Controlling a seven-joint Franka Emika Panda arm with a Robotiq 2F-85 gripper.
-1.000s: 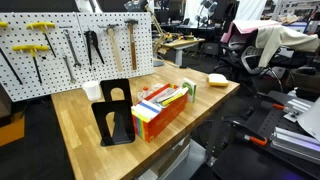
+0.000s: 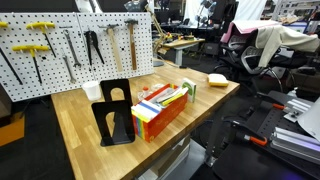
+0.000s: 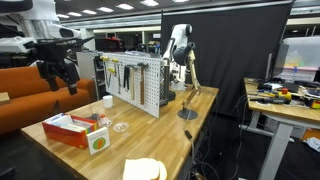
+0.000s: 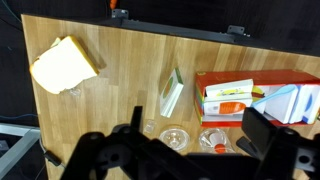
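Observation:
My gripper hangs in the air above the left part of the wooden table, its fingers open and empty. In the wrist view its dark fingers stand wide apart, with bare wood and clear dishes below. A red box holding several small packets and cartons lies on the table, partly behind the right finger in the wrist view. Beside it stands a small white and green carton. A pale yellow stack, perhaps sponge or paper, rests farther off along the table edge.
A white cup and a black metal stand are near the red box. Clear round dishes lie on the wood. A white pegboard with tools rises behind. Bare table lies toward the right.

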